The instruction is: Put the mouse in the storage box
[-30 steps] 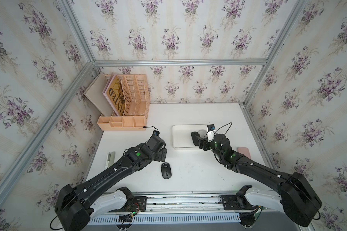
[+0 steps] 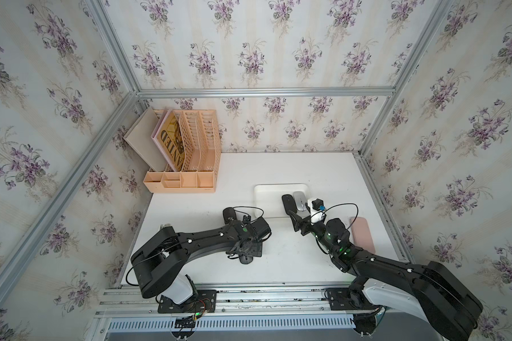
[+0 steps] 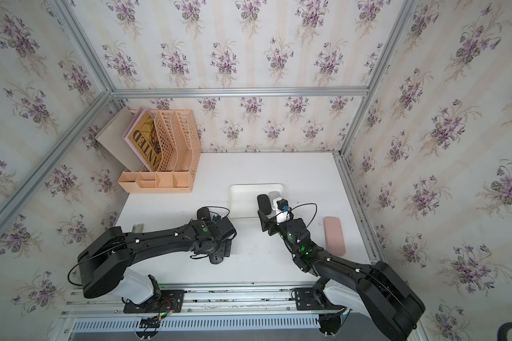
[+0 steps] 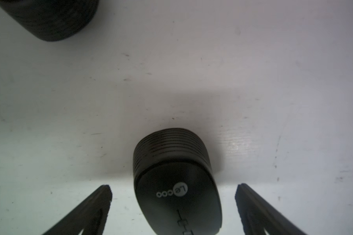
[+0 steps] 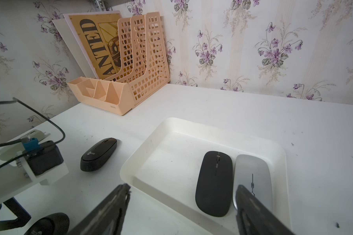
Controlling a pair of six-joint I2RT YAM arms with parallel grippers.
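Observation:
A black mouse (image 4: pixel 176 195) lies on the table between the open fingers of my left gripper, which hangs low over it. A second black mouse (image 5: pixel 98 154) lies left of the white storage box (image 5: pixel 145 154), partly behind my left arm in the top views. The box holds a black mouse (image 5: pixel 213 184) and a silver mouse (image 5: pixel 252 176) side by side at its right. My right gripper is open, raised at the box's front right, with nothing between its fingers.
A peach file organizer (image 2: pixel 182 182) with boards stands at the back left. A pink pad (image 3: pixel 334 236) lies at the right edge. The table's back middle is clear.
My left gripper has swung down and toward the front over the nearer mouse. My right gripper has moved slightly to the front.

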